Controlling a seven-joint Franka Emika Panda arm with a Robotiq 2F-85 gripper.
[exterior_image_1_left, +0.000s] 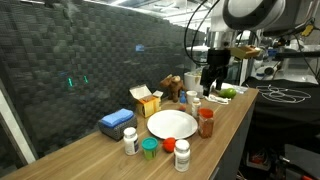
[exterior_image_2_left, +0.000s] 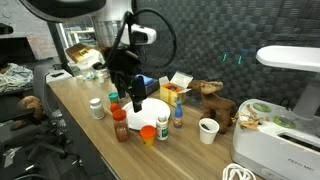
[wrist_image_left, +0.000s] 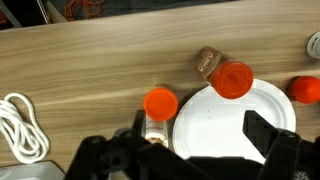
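My gripper hangs open above the table, its dark fingers spread with nothing between them. Beneath it in the wrist view lie part of a white plate (wrist_image_left: 208, 125) and an orange cup (wrist_image_left: 160, 103), with a white bottle (wrist_image_left: 156, 132) close beside the cup. A jar with an orange-red lid (wrist_image_left: 232, 78) stands by the plate's edge. In exterior view 2 the arm reaches over the plate (exterior_image_2_left: 157, 112), with the jar (exterior_image_2_left: 120, 126) and the orange cup (exterior_image_2_left: 148, 134) on the near side.
Around the plate stand a red round item (exterior_image_1_left: 169, 145), a green-lidded container (exterior_image_1_left: 149, 148), white bottles (exterior_image_1_left: 182, 155), a blue-topped dark basket (exterior_image_1_left: 118, 122) and a yellow box (exterior_image_1_left: 146, 102). A toy moose (exterior_image_2_left: 217, 105), a mug (exterior_image_2_left: 208, 130) and a white indoor planter (exterior_image_2_left: 288, 140) sit farther along.
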